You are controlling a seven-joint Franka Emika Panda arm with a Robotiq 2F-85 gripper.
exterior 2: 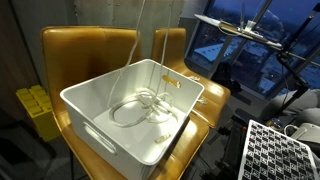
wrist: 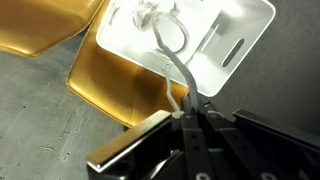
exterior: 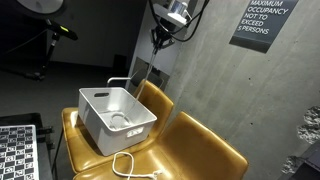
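Note:
A white cable (wrist: 174,62) hangs from my gripper, which is shut on it, down into the grey-white bin (exterior: 95,122). Exterior view 1 has the gripper (exterior: 157,45) high above the bin and a little to its right. Loops of the cable (exterior 2: 128,112) lie on the bin's floor, and two strands rise out of the top of exterior view 2. That view leaves the gripper out. A second pale cable (exterior: 121,171) rests outside the bin on the tan seat.
Tan chairs (exterior: 195,150) stand in a row under and beside the bin (exterior 2: 90,128). A grey wall is behind them. A black-and-white grid panel (exterior 2: 272,152) is near the bin, and yellow blocks (exterior 2: 40,112) are at the left.

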